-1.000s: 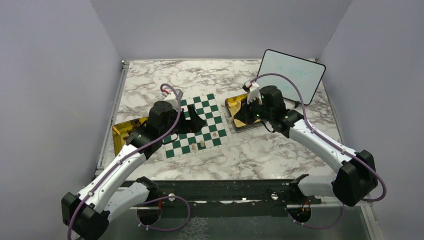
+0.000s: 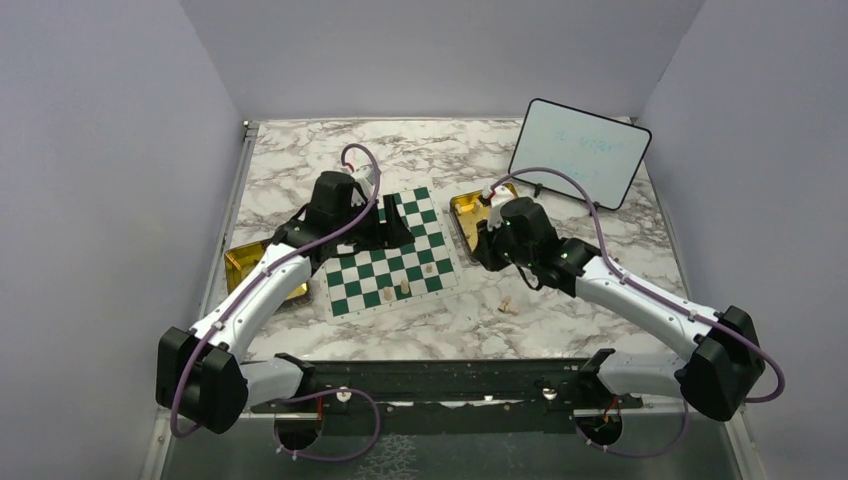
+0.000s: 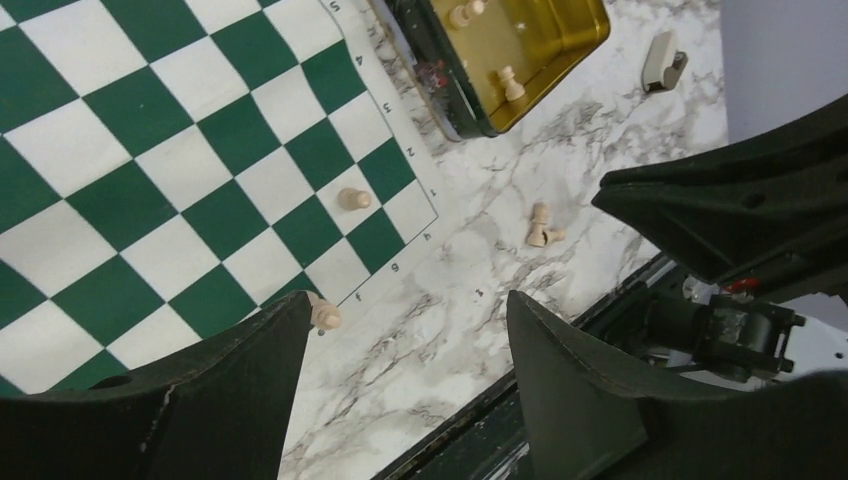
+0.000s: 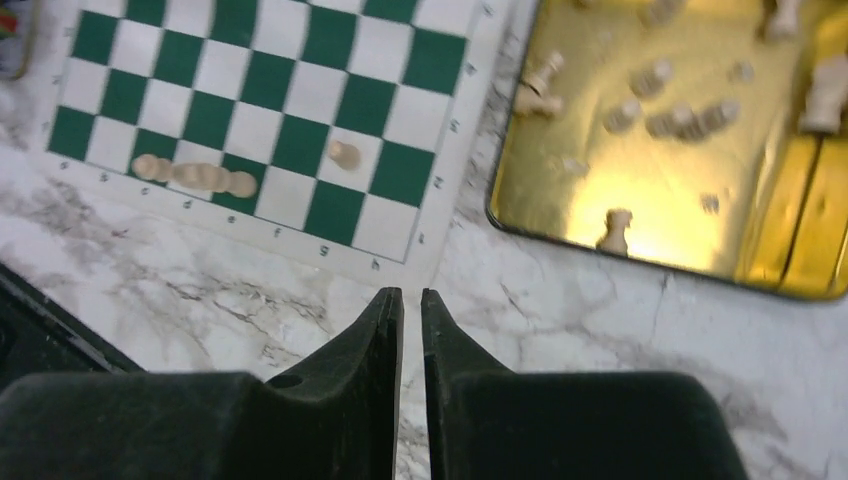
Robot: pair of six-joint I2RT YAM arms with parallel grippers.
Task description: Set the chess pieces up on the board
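The green-and-white chessboard lies mid-table, with a few pale pieces such as a small piece standing near its front edge. My left gripper is open above the board with nothing between its fingers. Over the table by the right tray, my right gripper is slightly open; bare marble shows through the narrow gap between its fingers. Loose pale wood lies on the marble right of the board's front corner, one or two pieces, I cannot tell. The right wrist view does not show it.
A gold tray right of the board holds several pale pieces, some standing and some lying. Another gold tray at the left is partly behind my left arm. A whiteboard stands at the back right. Front table is mostly clear.
The pale wood at my right gripper's tips is now down on the marble. The right gripper went slightly toward the front of the table. The left gripper shifted, still open.
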